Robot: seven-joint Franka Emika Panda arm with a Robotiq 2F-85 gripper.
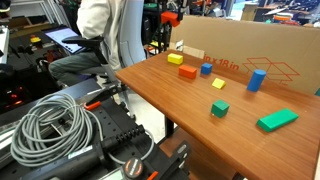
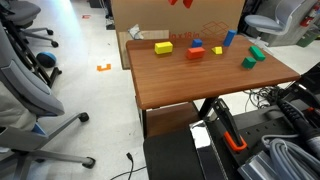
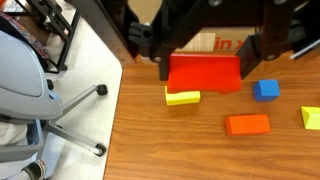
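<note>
My gripper is shut on a red block [image 3: 204,75], which spans the gap between its dark fingers. In exterior view 1 this held red block [image 1: 170,18] hangs high above the far left end of the wooden table. A yellow block [image 1: 176,58] lies on the table below it, with an orange block nearby. The wrist view shows the yellow block [image 3: 182,98] partly covered by the held block. To the right in that view are an orange block [image 3: 248,124] and a blue cube [image 3: 266,90].
A small yellow block [image 1: 217,83], a blue cylinder [image 1: 257,80], a green cube [image 1: 219,108] and a long green block [image 1: 277,120] are spread over the table [image 1: 180,101]. A cardboard panel [image 1: 255,50] stands along one edge. The table's front left is clear.
</note>
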